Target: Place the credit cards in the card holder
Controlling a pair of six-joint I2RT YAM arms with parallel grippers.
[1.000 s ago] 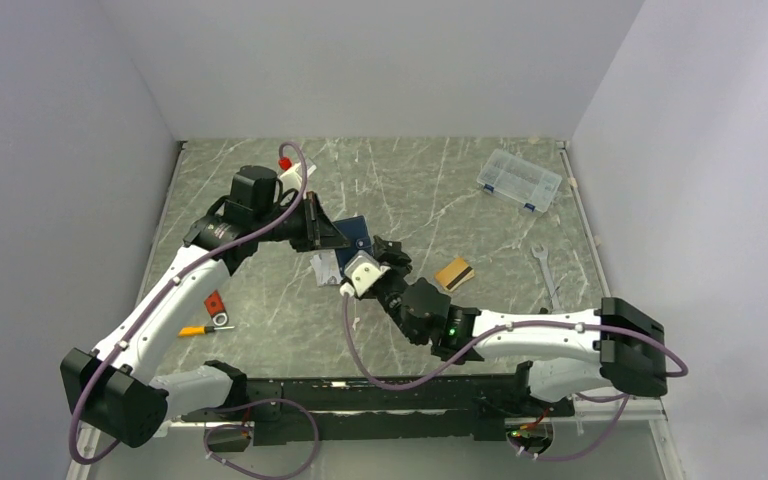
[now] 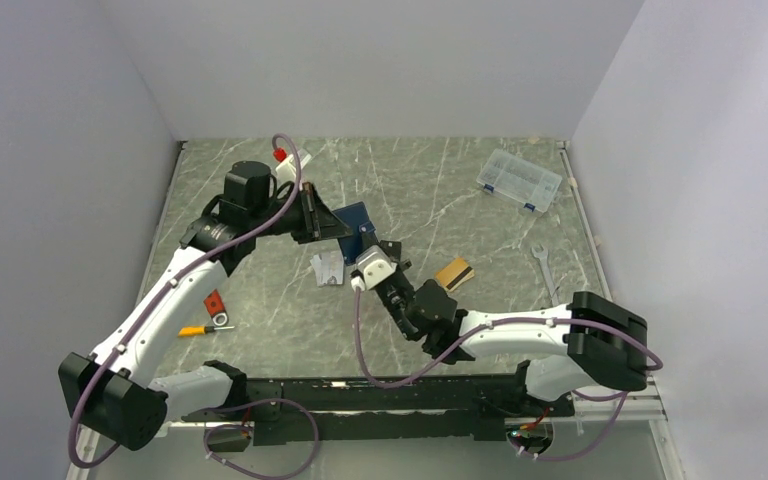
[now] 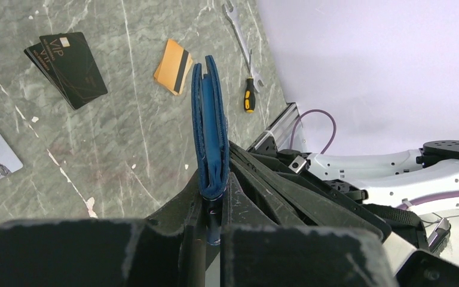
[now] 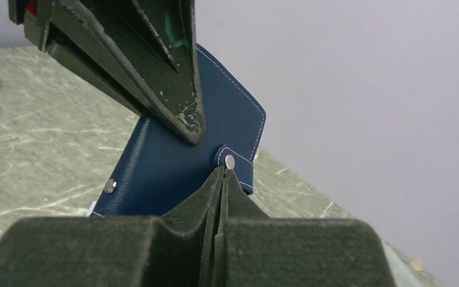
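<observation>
The blue card holder [image 2: 352,220] is held raised over the table by my left gripper, shut on it; in the left wrist view it stands edge-on. My right gripper is shut, its fingertips at the snap tab on the holder [image 4: 179,155]; whether anything is between them does not show. Black VIP cards [image 3: 72,69], gold cards [image 2: 454,272] and silver cards [image 2: 328,268] lie on the table.
A clear plastic case [image 2: 518,180] is at the back right, a wrench [image 2: 545,270] and screwdriver [image 3: 250,95] at the right. An orange-handled tool [image 2: 200,330] lies at the front left. Walls enclose the table.
The holder and left gripper have risen slightly toward the back of the table. The right arm has shifted, its wrist now a little further right and back than about a second ago.
</observation>
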